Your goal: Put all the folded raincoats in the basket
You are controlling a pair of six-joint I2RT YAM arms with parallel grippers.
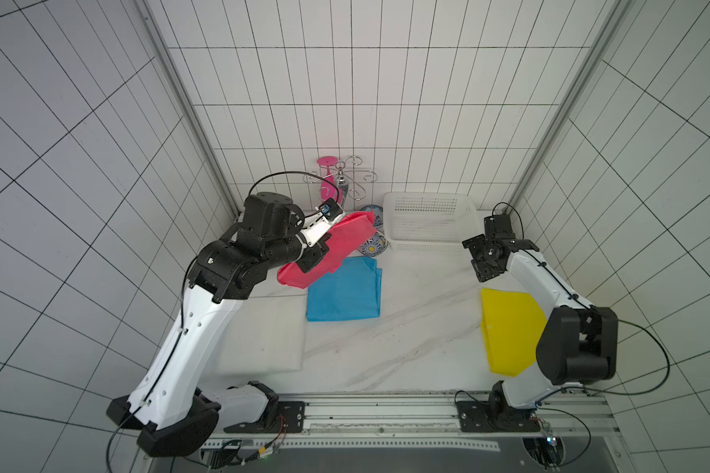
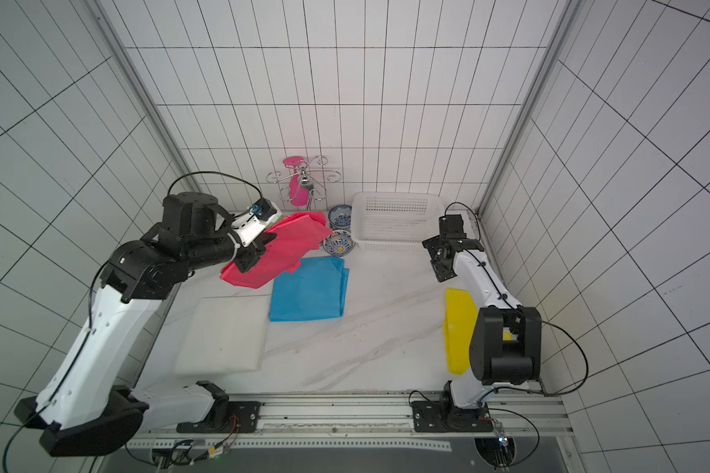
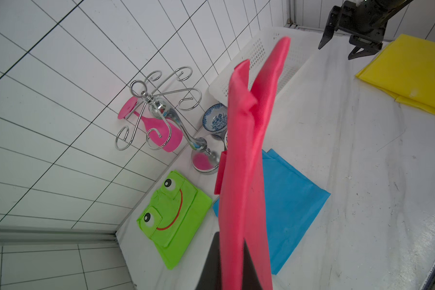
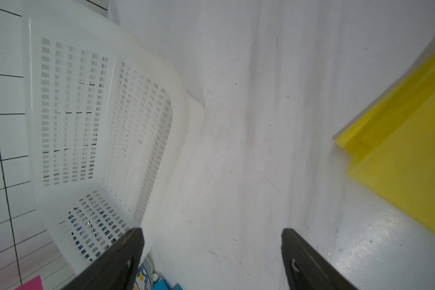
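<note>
A red folded cloth (image 1: 331, 256), which could be the folded raincoat, hangs tilted in the air above the back left of the table. My left gripper is shut on it, with the red fabric standing up between its dark fingers in the left wrist view. The white basket (image 1: 426, 220) stands at the back wall; its visible inside is bare. Close to the basket's front right corner, my right gripper (image 1: 475, 258) is open, and only bare tabletop shows between its fingertips. A green folded piece with a frog face (image 3: 176, 217) lies back left, hidden in both top views.
A blue folded cloth (image 1: 344, 290) lies below the red one, and a yellow one (image 1: 512, 331) at the right. Patterned bowls (image 2: 339, 243) and a metal stand (image 3: 171, 113) with a pink wine glass hanging upside down occupy the back. The table's middle is clear.
</note>
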